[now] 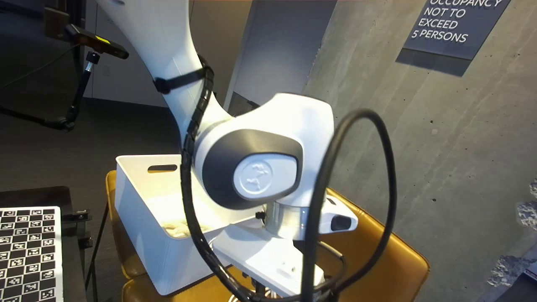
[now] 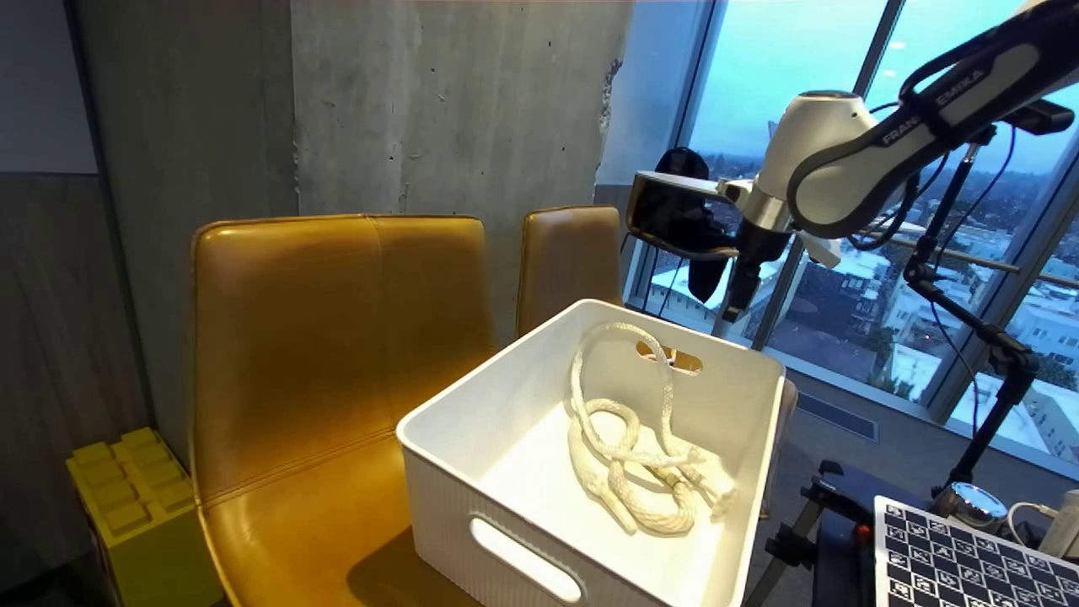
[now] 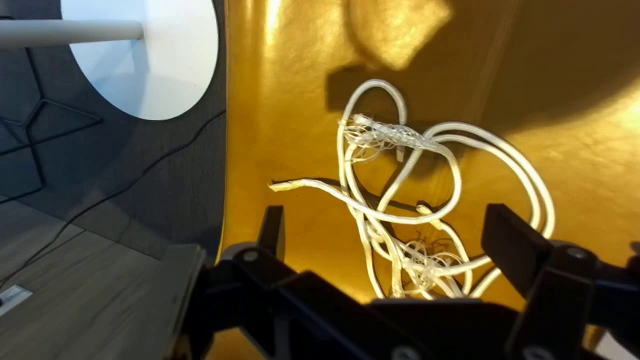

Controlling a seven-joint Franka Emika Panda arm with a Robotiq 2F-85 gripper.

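Observation:
A tangled bundle of white rope (image 3: 448, 191), its ends frayed, lies on the gold chair seat (image 3: 288, 132) in the wrist view. My gripper is above it, fingers wide apart on either side of part of the bundle and nothing gripped. In exterior view 2 the gripper (image 2: 726, 288) hangs beyond the far end of the white bin (image 2: 475, 497). Thicker cream rope (image 2: 668, 518) is coiled inside that bin. My arm mostly hides the gripper in exterior view 1, where the bin (image 1: 151, 236) stands beside it.
A chair backrest (image 1: 390, 251) rises close to the arm in exterior view 1, near the concrete wall (image 1: 468, 166). Black cables (image 1: 387, 191) loop off the arm. A patterned board (image 1: 30, 251) sits at the left. The near chair (image 2: 344, 334) has the white bin on its seat.

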